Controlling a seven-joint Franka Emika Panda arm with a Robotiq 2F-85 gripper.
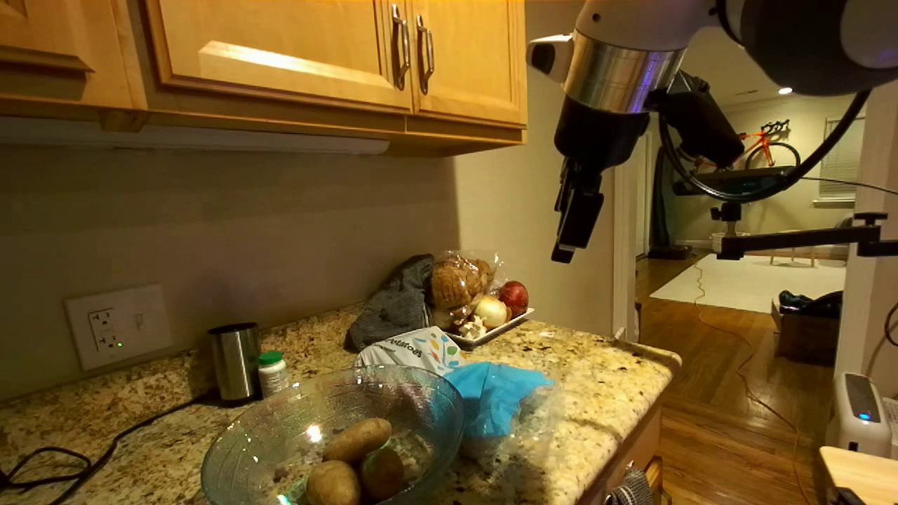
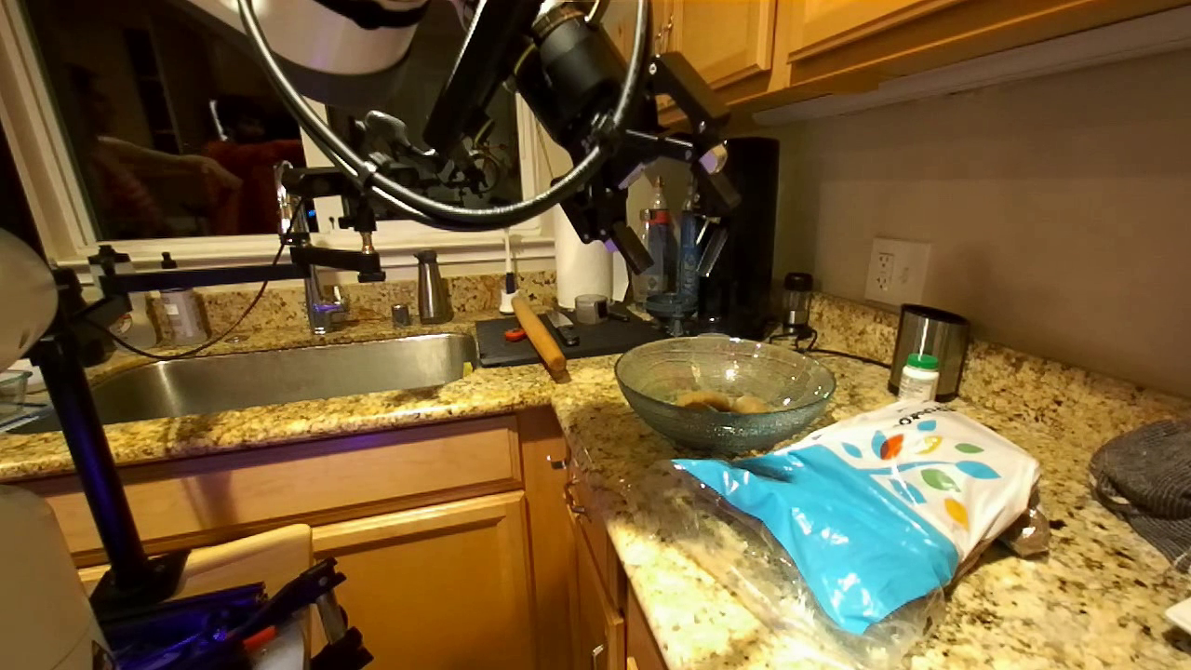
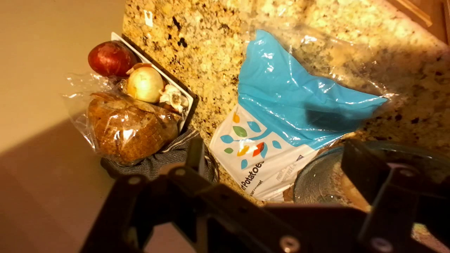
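Note:
My gripper hangs high above the counter, its two fingers spread wide with empty space between them. In the wrist view, one finger shows at the centre left and the other lies over the bowl at the right. A glass bowl holds potatoes. Beside it a blue and white potato bag lies flat on the granite counter, its clear plastic end towards the front edge. My gripper touches none of these.
A tray carries a red onion, a yellow onion, garlic and bagged bread. A grey cloth, a steel canister and a green-capped bottle stand near the wall. Cabinets overhang the counter.

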